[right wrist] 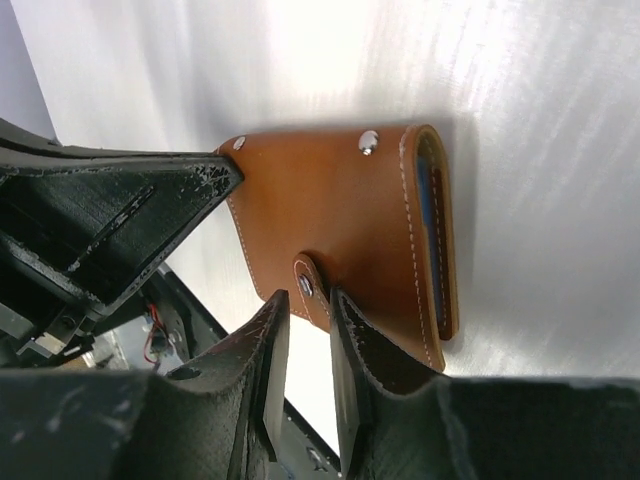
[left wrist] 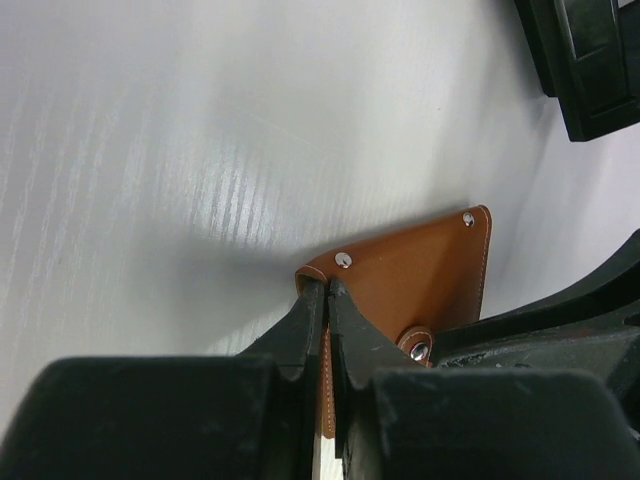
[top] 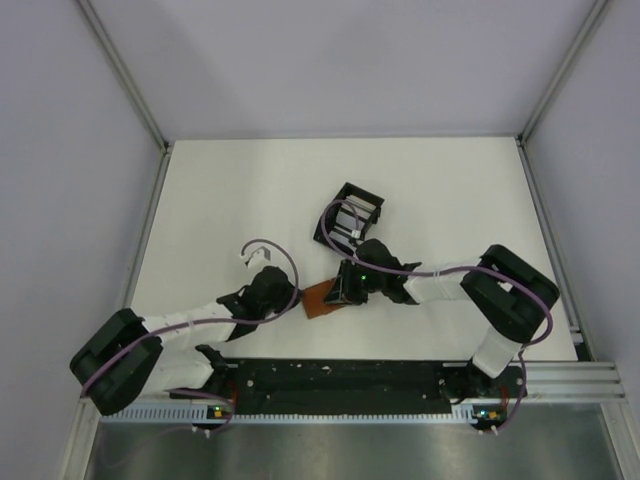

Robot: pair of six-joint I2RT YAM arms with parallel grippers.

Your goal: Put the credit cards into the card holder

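The brown leather card holder (top: 317,300) sits at the front middle of the table in the top view, its snap tab facing up. My left gripper is shut on a corner of the holder (left wrist: 410,262), beside a stud. In the right wrist view, the fingers of my right gripper stand slightly apart, right by the snap tab (right wrist: 307,283); I cannot tell whether they touch it. Blue shows inside the open side of the holder (right wrist: 408,225). Several pale cards (top: 357,212) appear in the black rack (top: 330,227) behind the holder.
In the left wrist view, a corner of the black rack (left wrist: 585,50) shows at the upper right. The white table (top: 235,190) is bare to the left and right of the rack.
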